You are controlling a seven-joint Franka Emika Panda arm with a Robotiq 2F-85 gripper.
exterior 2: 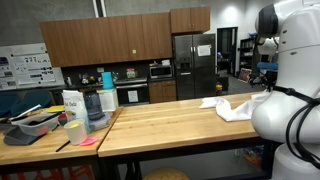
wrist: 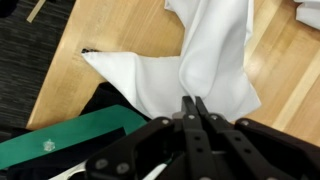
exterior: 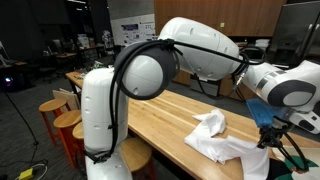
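A white cloth (exterior: 215, 147) lies crumpled on the wooden table, with its right part drawn up to my gripper (exterior: 265, 143). Seen from the wrist, a fold of the white cloth (wrist: 206, 62) runs to the tips of my gripper, which is shut on it. The rest of the cloth spreads flat or in loose folds over the wood near the table's edge. In exterior view 2 the cloth (exterior 2: 233, 110) shows at the table's right end, while my gripper is out of sight there.
A green object (wrist: 70, 140) lies beside the cloth, close to the gripper. Toward the far left of the table (exterior 2: 160, 125) stand a blue-and-black appliance (exterior 2: 93, 105) and a cup (exterior 2: 75, 131). Most of the middle is bare. Stools (exterior: 68, 120) line the near side.
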